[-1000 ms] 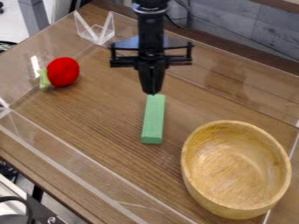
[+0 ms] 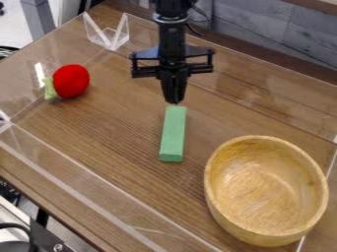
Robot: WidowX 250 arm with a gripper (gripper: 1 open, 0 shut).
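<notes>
The black robot gripper point(image 2: 172, 94) hangs over the middle back of the wooden table, pointing down, its fingertips together with nothing visible between them. Below it lies a green block point(image 2: 172, 135), long and flat, on the table point(image 2: 105, 157). A yellow bowl point(image 2: 266, 192) stands at the front right. A red ball point(image 2: 71, 81) is at the left, beside a small pale green and white object point(image 2: 49, 86).
A clear plastic item point(image 2: 105, 30) lies at the back left. A grey wooden wall point(image 2: 277, 34) runs along the back right. The right middle and front left of the table are clear.
The objects on the table have not moved.
</notes>
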